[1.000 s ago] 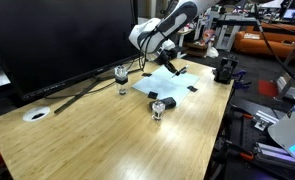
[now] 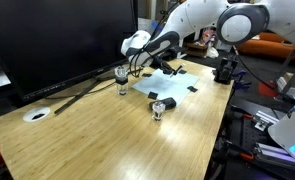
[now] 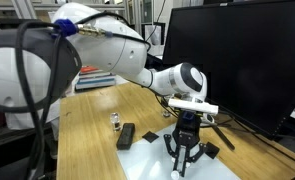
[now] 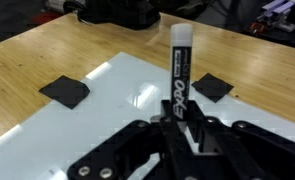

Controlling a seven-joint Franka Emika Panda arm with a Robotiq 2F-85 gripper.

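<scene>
A white marker (image 4: pixel 181 55) with a dark EXPO label stands up from between the fingers in the wrist view. My gripper is shut on its lower part, and the fingers hide that end. Beneath it lies a white sheet or board (image 2: pixel 165 88) with black squares (image 4: pixel 66 91) at its corners. In exterior view 2 the gripper (image 3: pixel 181 152) is over this white surface; whether the marker touches it cannot be told.
A dark block like an eraser (image 3: pixel 127 135) lies at the sheet's edge, with a small clear glass container (image 2: pixel 158 113) near it. Farther left stands a shiny cylinder (image 2: pixel 121 80). A black monitor (image 2: pixel 47 50) borders the back. The table's left half is mostly free.
The arm has shifted a little to the left in exterior view 1, its forearm swinging lower. The objects on the table look unmoved.
</scene>
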